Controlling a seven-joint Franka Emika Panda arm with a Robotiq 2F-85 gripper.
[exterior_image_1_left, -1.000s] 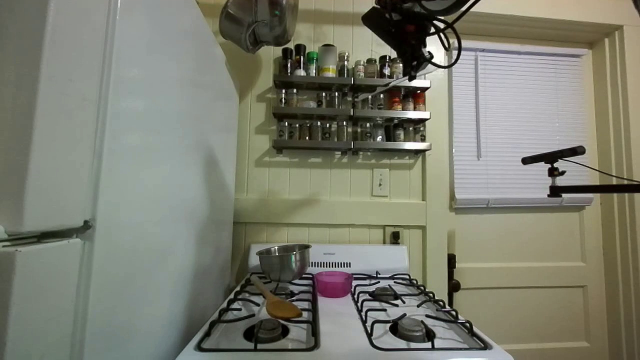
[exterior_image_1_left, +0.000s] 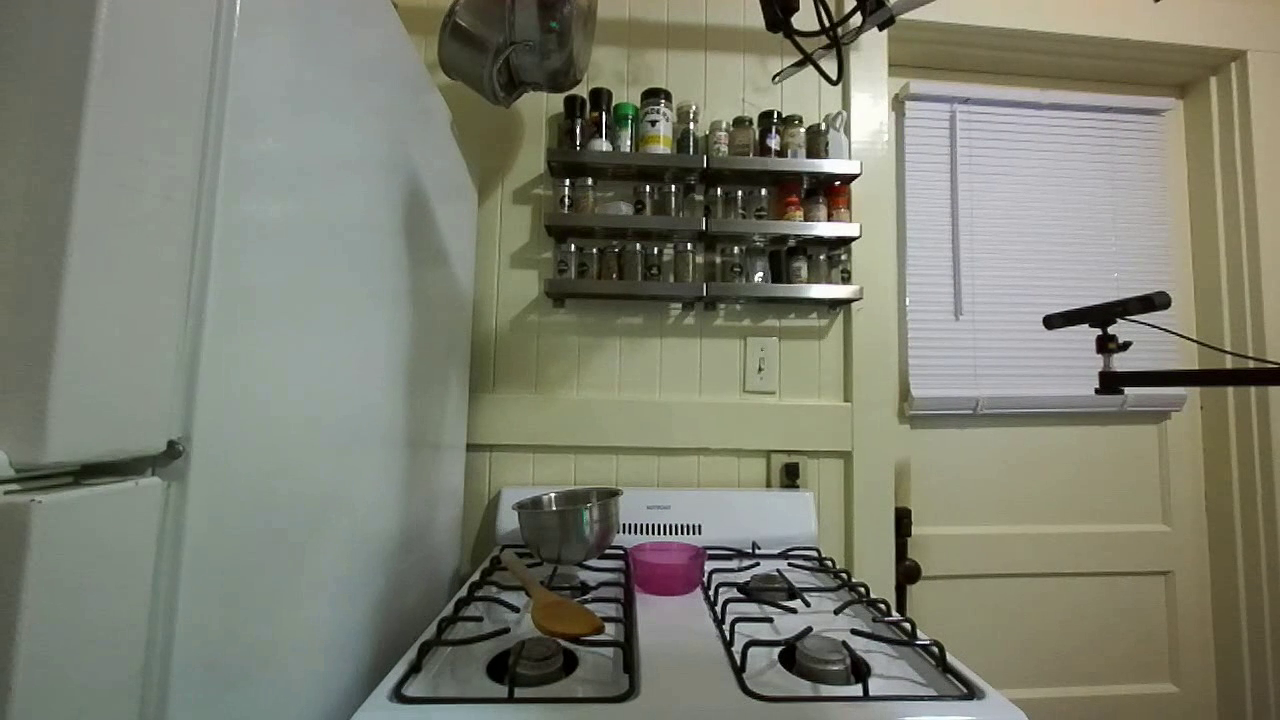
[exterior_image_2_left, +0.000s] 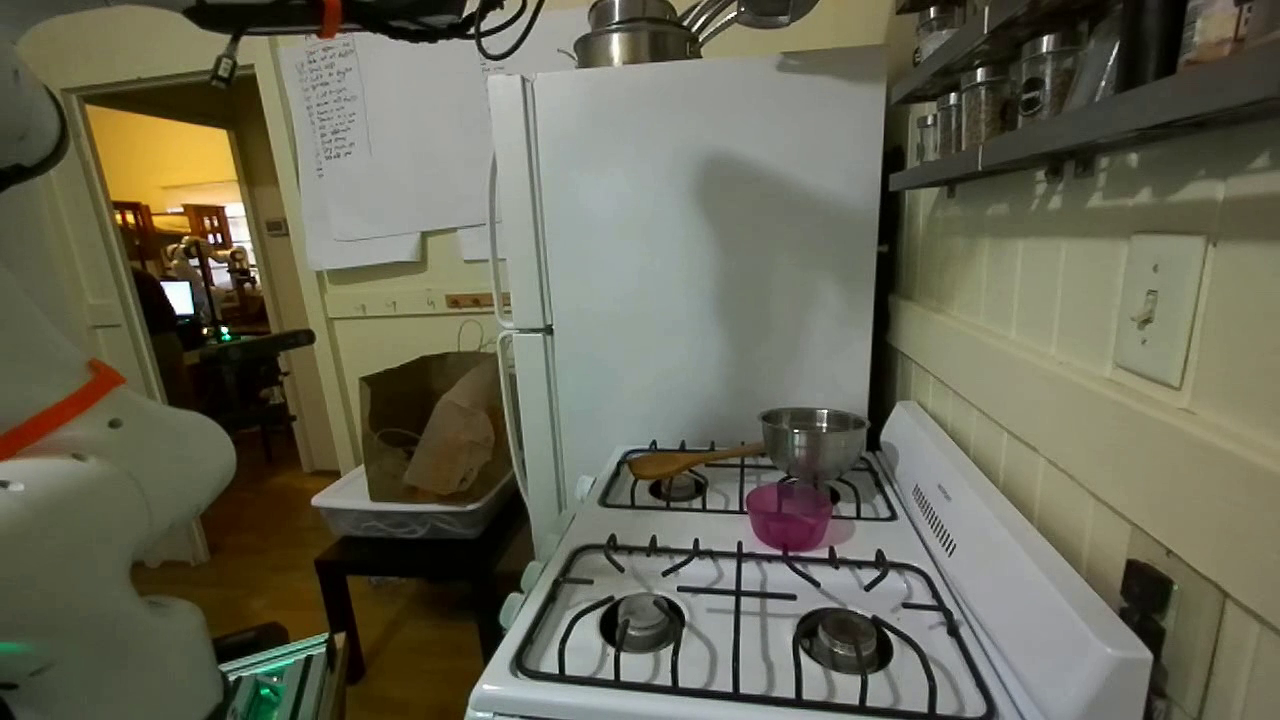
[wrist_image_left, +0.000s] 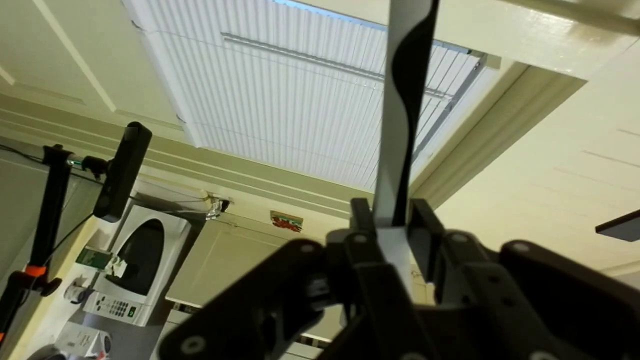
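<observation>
My gripper is shut on a long, narrow, flat object (wrist_image_left: 391, 120), pale grey with a dark wavy band, in the wrist view. It runs upward from between the fingers and out of the frame. Exactly what it is, I cannot tell. In exterior view 1 a thin grey end of the held object (exterior_image_1_left: 828, 50) shows at the top edge, high above the stove; the gripper itself is mostly cut off there. On the stove (exterior_image_1_left: 672, 672) sit a steel bowl (exterior_image_1_left: 569, 526), a translucent pink bowl (exterior_image_1_left: 667, 568) and a wooden spoon (exterior_image_1_left: 564, 614) lying across the left grate.
Spice shelves (exterior_image_1_left: 705, 228) crowd the wall behind the stove. A tall white fridge (exterior_image_2_left: 708, 240) borders its left side. A hanging pot (exterior_image_1_left: 516, 48) is near the top left. A camera on a bracket (exterior_image_1_left: 1106, 312) projects at right. The right burners (exterior_image_1_left: 823, 654) are clear.
The gripper and the held object have risen, mostly leaving exterior view 1 at the top. The object no longer crosses in front of the spice shelves. Both bowls and the spoon have not moved.
</observation>
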